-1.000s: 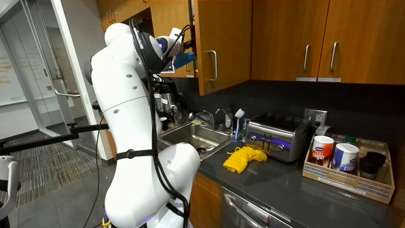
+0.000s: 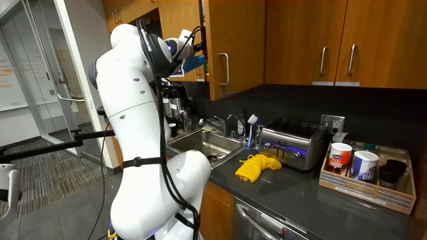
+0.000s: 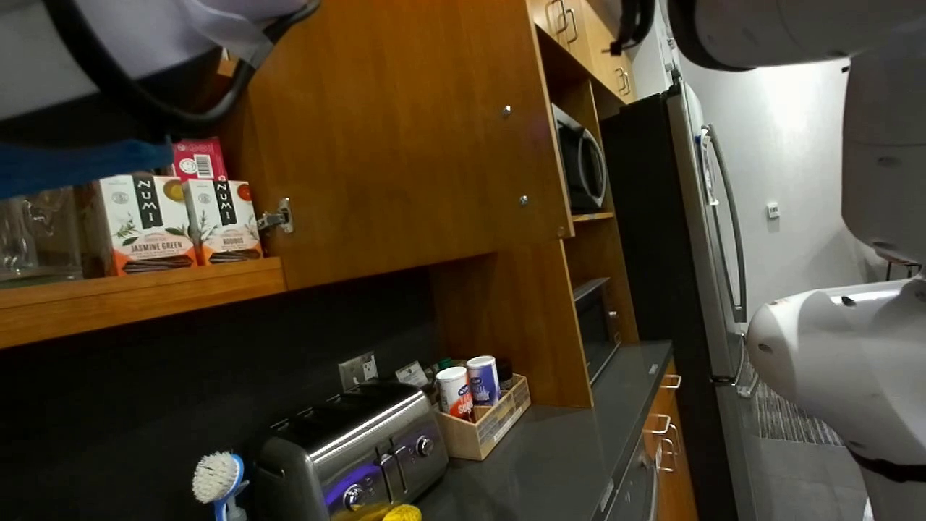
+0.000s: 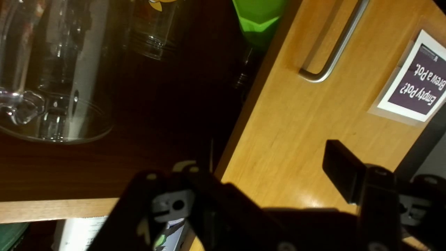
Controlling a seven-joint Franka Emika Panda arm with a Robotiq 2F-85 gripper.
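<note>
My gripper stands open, its two black fingers spread wide with nothing visible between them. It is up at the open wall cabinet, in front of the shelf and a closed wooden door with a metal handle (image 4: 340, 44). Inside the dark cabinet a clear glass pitcher (image 4: 54, 111) sits on the shelf. Farther in are a drinking glass (image 4: 148, 37) and a bright green object (image 4: 261, 18), partly cut off by the frame. In exterior view 1 the opened cabinet door (image 2: 238, 44) hides the fingertips.
Tea boxes (image 3: 147, 221) stand on the cabinet shelf (image 3: 139, 295). On the counter below are a toaster (image 2: 294, 140), a yellow cloth (image 2: 258, 166), a box of canisters (image 2: 368, 188) and a brush (image 2: 251, 128) near the sink (image 2: 208, 146). The counter's front right is clear.
</note>
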